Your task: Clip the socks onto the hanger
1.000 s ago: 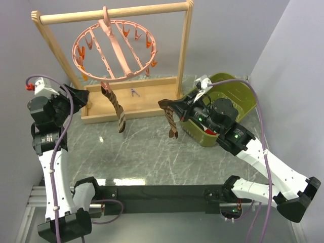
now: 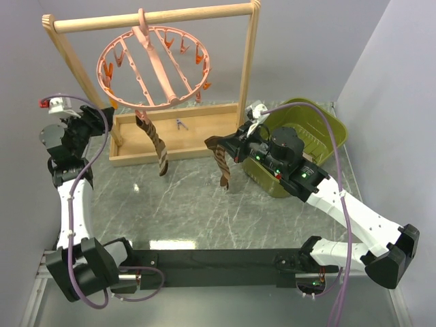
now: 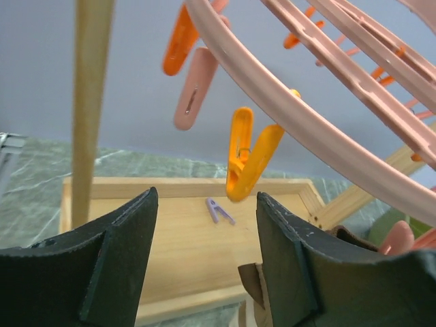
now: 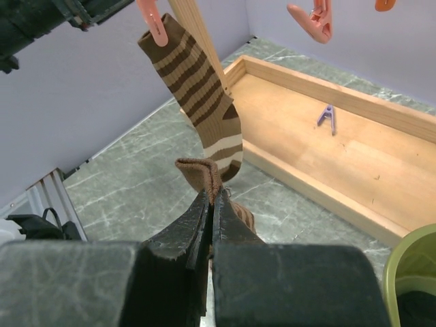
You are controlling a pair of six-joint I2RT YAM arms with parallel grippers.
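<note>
One striped brown sock point(image 2: 157, 146) hangs from a pink clip on the round pink hanger point(image 2: 109, 61), also seen in the right wrist view point(image 4: 197, 92). My right gripper point(image 2: 230, 144) is shut on a second striped sock point(image 2: 221, 163), held below the hanger to the right of the first. My left gripper is at the hanger's left side, part open with nothing visible between its fingers, just below an orange clip point(image 3: 255, 160).
A wooden frame point(image 2: 184, 13) carries the hanger over a wooden tray point(image 2: 197, 136) holding a loose purple clip point(image 4: 325, 117). A green basket point(image 2: 320, 133) stands at right. The front countertop is clear.
My left arm has shifted slightly, its gripper a little farther back beside the hanger. My right arm has moved slightly, the held sock swinging a little.
</note>
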